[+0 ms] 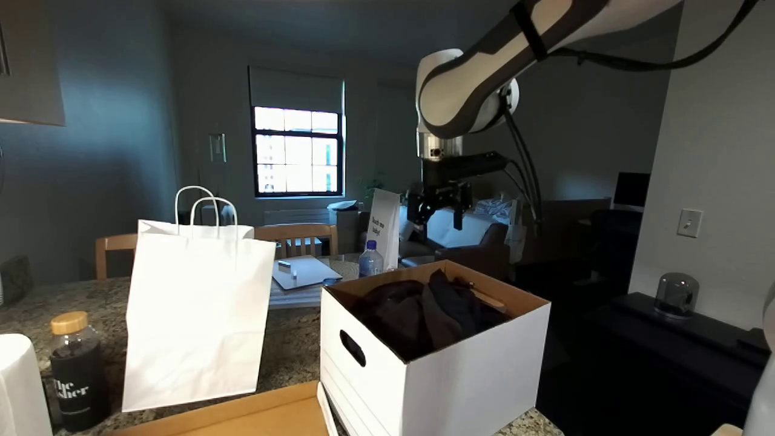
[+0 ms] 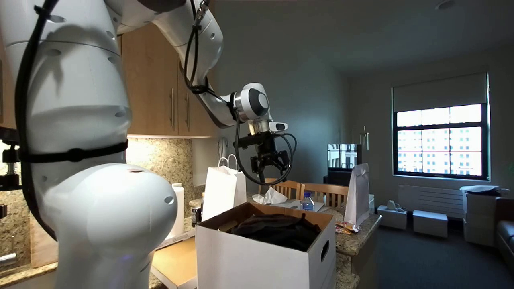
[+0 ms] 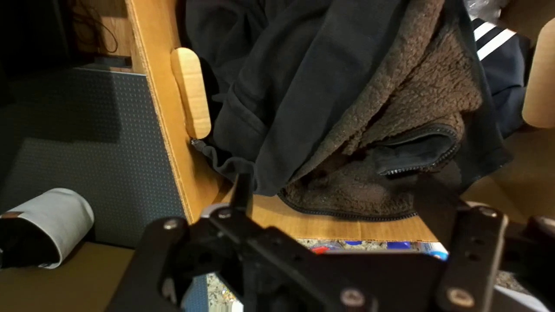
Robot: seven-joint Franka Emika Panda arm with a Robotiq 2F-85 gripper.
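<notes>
A white cardboard box (image 1: 476,370) holds dark clothing (image 1: 436,309). From the wrist view, a black garment (image 3: 307,78) with brown fleece lining (image 3: 426,93) and a zipper fills much of the box, and a dark piece with white stripes (image 3: 502,67) lies at its right. My gripper (image 1: 438,217) hangs above the box, clear of the clothing. Its fingers (image 3: 242,195) are spread wide, and nothing sits between them. In the second exterior view the gripper (image 2: 272,173) also hangs over the box (image 2: 255,260).
Left of the box stands a white paper bag (image 1: 200,320), with a dark bottle (image 1: 76,378) beyond it. A cardboard lid (image 1: 240,415) lies beside the box. Behind are a water bottle (image 1: 370,261) and another white bag (image 1: 385,229). Open air surrounds the gripper.
</notes>
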